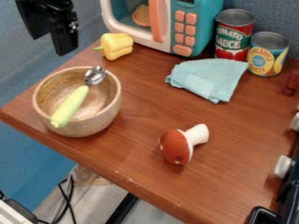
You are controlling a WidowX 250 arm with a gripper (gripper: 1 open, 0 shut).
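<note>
The black gripper [52, 31] hangs at the top left, above and left of the table's things, its fingers pointing down; whether it is open or shut is hard to tell. A wooden bowl [93, 118] holds a spoon with a pale green handle [70, 107]. A yellow toy [115, 45] lies behind the bowl. A mushroom toy [177, 146] with a red cap lies on its side at the front middle. A light blue cloth [207, 79] lies toward the back.
A toy microwave [188, 31], a tomato sauce can [232, 39] and a second can [267, 58] stand at the back. A small red bottle [291, 83] and a dark appliance [282, 197] are at the right. The table's centre [146, 105] is clear.
</note>
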